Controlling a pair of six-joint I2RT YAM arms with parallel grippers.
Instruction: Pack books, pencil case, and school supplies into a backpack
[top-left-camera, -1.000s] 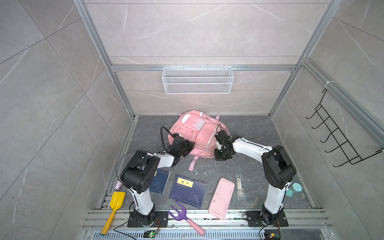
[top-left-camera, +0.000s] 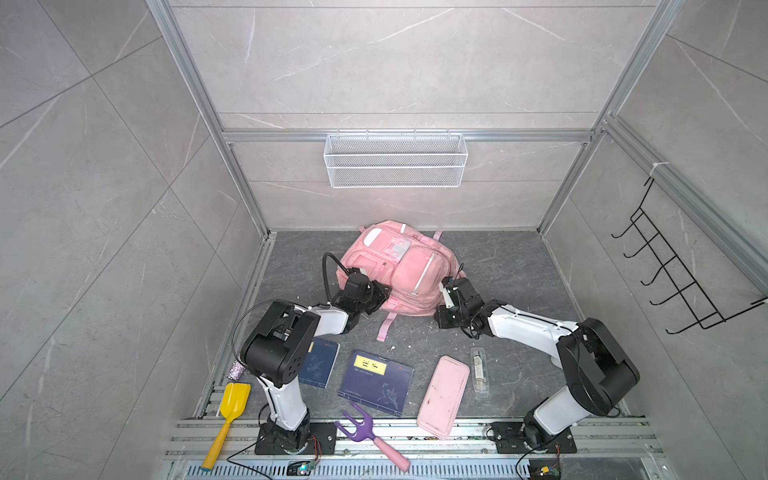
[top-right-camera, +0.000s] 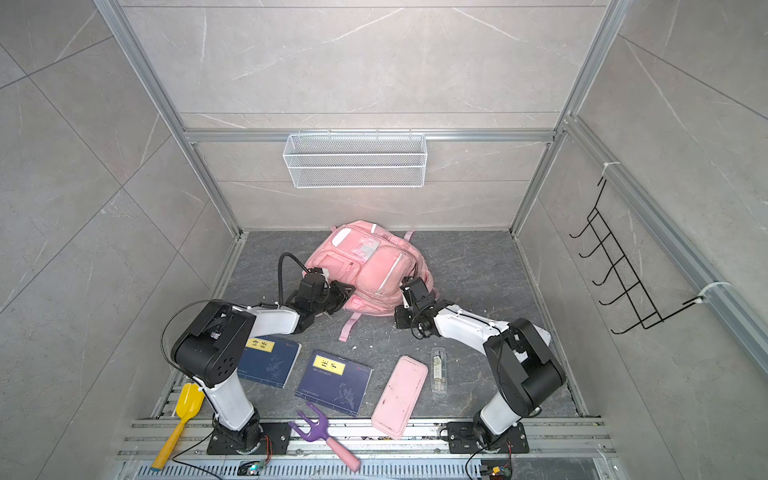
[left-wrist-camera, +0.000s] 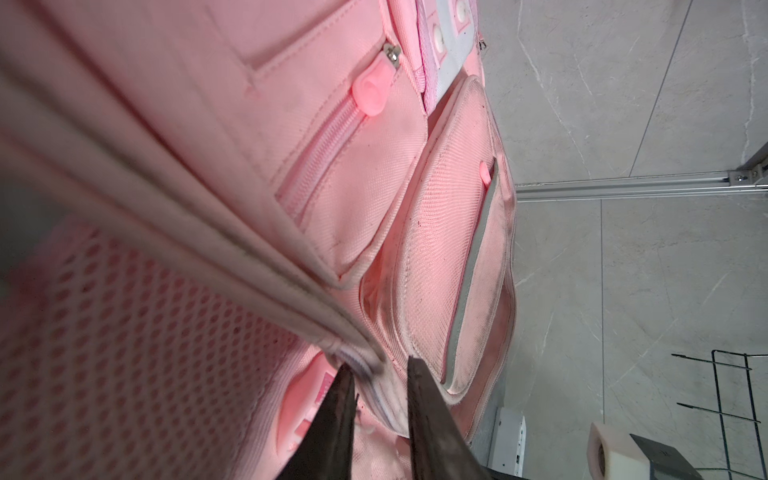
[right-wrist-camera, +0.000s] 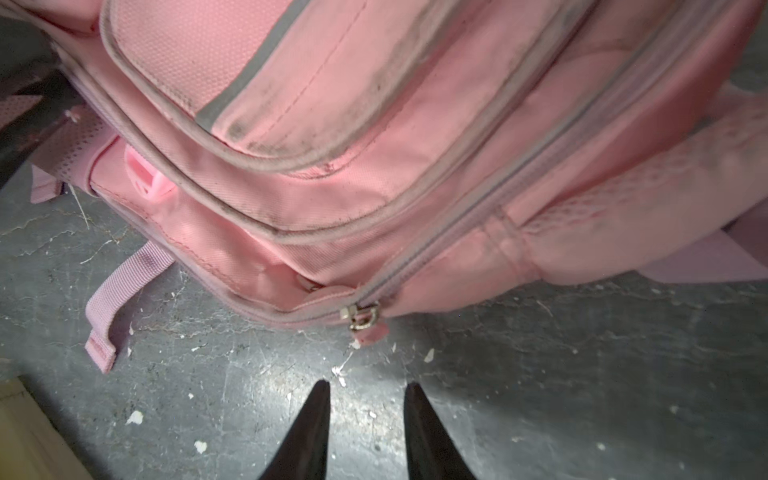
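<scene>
The pink backpack (top-left-camera: 404, 268) lies on the floor towards the back wall. At its front left side is my left gripper (top-left-camera: 385, 294); in the left wrist view its fingers (left-wrist-camera: 339, 420) stand apart, with a piped edge of the bag across the gap. Whether they touch that edge, I cannot tell. My right gripper is open and empty at the bag's front right corner, a zipper pull (right-wrist-camera: 369, 328) just beyond its fingertips. Two dark blue books (top-left-camera: 376, 382) (top-left-camera: 319, 364), a pink case (top-left-camera: 444, 396) and a clear narrow box (top-left-camera: 480, 372) lie in front.
A purple fork (top-left-camera: 361, 428) with a pink handle and a yellow shovel (top-left-camera: 232, 400) lie along the front edge. On the back wall hangs a white wire basket (top-left-camera: 396, 161), and a black hook rack (top-left-camera: 672, 264) on the right wall. The floor right of the bag is bare.
My right gripper has moved slightly right along the bag's front corner, its arm swinging outward and covering the turquoise round items at the right. The left arm and the backpack look unmoved.
</scene>
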